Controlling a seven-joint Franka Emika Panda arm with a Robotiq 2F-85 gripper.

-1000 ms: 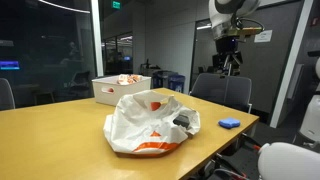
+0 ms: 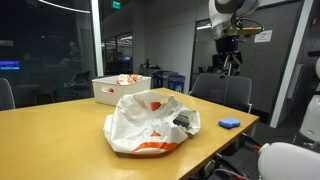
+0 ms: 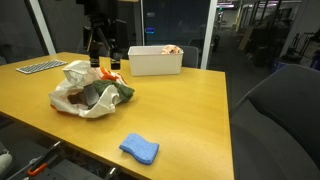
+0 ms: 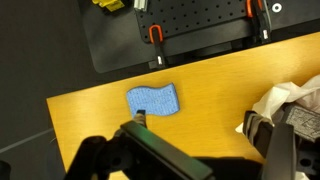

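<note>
My gripper (image 3: pixel 105 64) hangs above the table, its two fingertips apart and nothing between them. In the wrist view, the dark fingers (image 4: pixel 251 127) stand wide apart near the lower part of the frame. A folded blue cloth or sponge (image 4: pixel 153 100) lies flat near the table edge, well below the gripper. The same blue piece (image 3: pixel 139 149) is at the front in exterior view 2. A crumpled white plastic bag (image 2: pixel 150 125) with orange print lies open on its side. At its mouth sits a dark item (image 2: pixel 181 119), partly covered by the bag.
A white box (image 3: pixel 155 63) with pinkish-orange contents stands farther back on the table (image 3: pixel 195 115). A keyboard-like item (image 3: pixel 41 66) lies at the far left. Bare wood surrounds the blue piece, and an office chair (image 3: pixel 286 110) is beyond the edge.
</note>
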